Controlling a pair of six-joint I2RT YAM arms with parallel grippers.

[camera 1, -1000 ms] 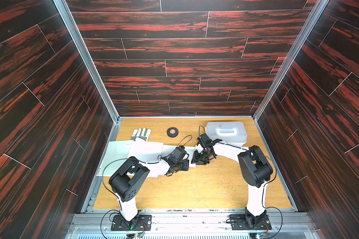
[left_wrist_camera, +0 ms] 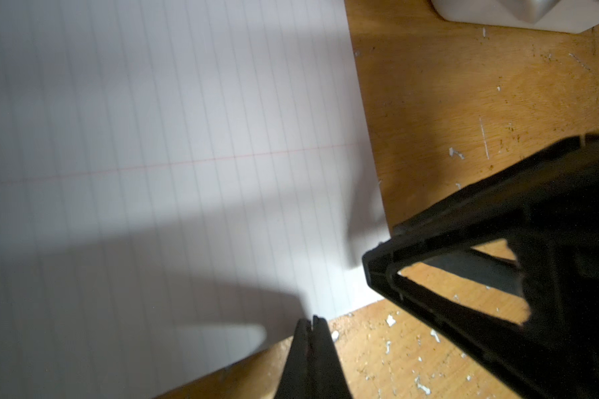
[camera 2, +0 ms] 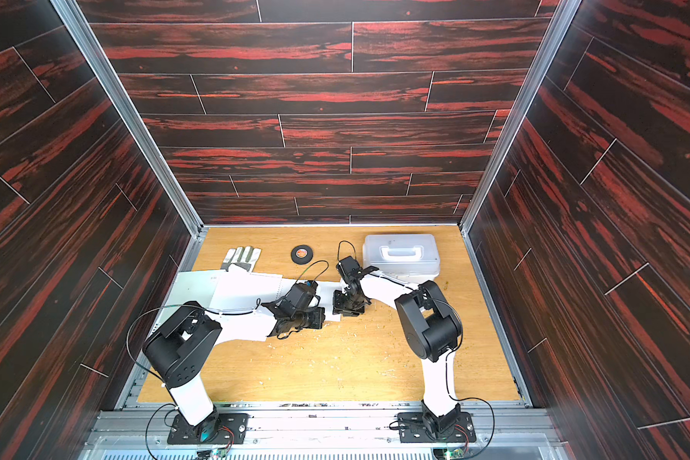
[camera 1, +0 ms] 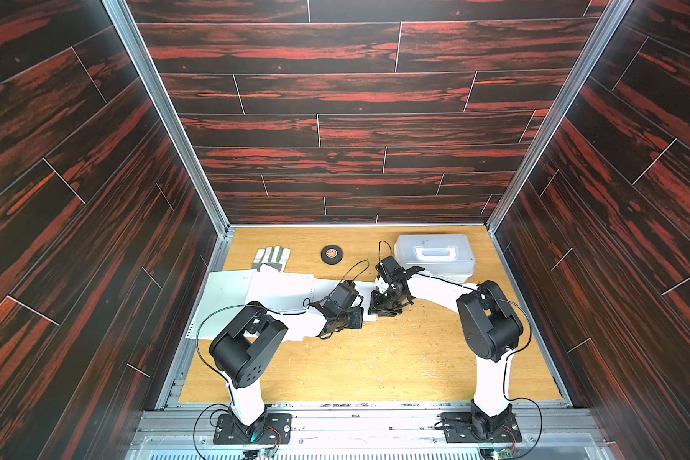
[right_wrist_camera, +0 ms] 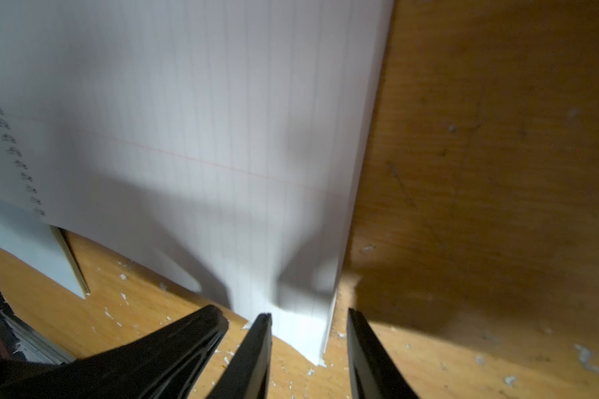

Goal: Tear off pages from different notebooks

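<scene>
A spiral notebook lies open, its lined page (right_wrist_camera: pixel 199 153) filling much of the right wrist view, with the wire binding (right_wrist_camera: pixel 10 139) at the left edge. My left gripper is shut at the page's near edge; whether that edge is pinched is hard to tell. Around the page's near right corner, my right gripper stands part open, the corner showing between its separated fingers. In the left wrist view, the right gripper's dark finger (left_wrist_camera: pixel 459 219) comes in from the right beside that corner. From above, both grippers hide much of the page.
A lidded plastic box (camera 1: pixel 435 255) stands at the back right. Black tape (camera 1: pixel 331 254) and a glove (camera 1: pixel 271 257) lie behind the notebook. A pale green notebook (camera 1: pixel 218 295) is at the far left. The front of the table is clear.
My right gripper has shifted very slightly left over the last second. The left arm and the notebook look unmoved.
</scene>
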